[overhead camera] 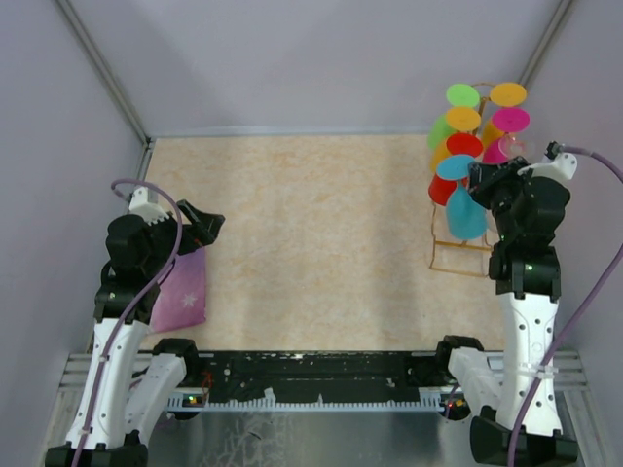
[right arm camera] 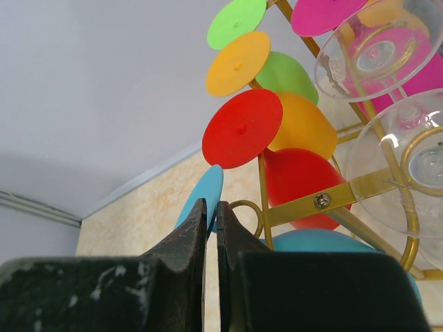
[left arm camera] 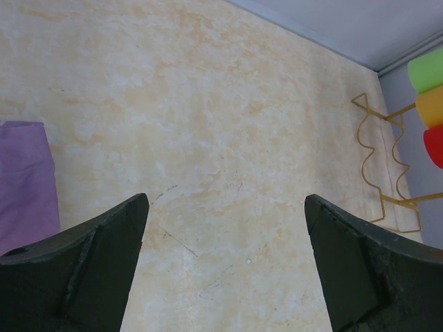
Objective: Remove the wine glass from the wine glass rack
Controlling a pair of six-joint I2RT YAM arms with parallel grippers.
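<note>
A gold rack [overhead camera: 433, 255] at the table's right holds upside-down glasses in green, yellow, pink, red, blue and clear. My right gripper is at the blue glass [overhead camera: 465, 214], shut on its thin blue disc-shaped base [right arm camera: 199, 192]; the red glass [right arm camera: 241, 128] is just above, clear glasses [right arm camera: 387, 55] to the right. My left gripper stands open over the left part of the table, nothing between its fingers.
A pink cloth [overhead camera: 180, 292] lies at the left edge under the left arm. The middle of the table [overhead camera: 292, 233] is bare. Walls bound the back and sides.
</note>
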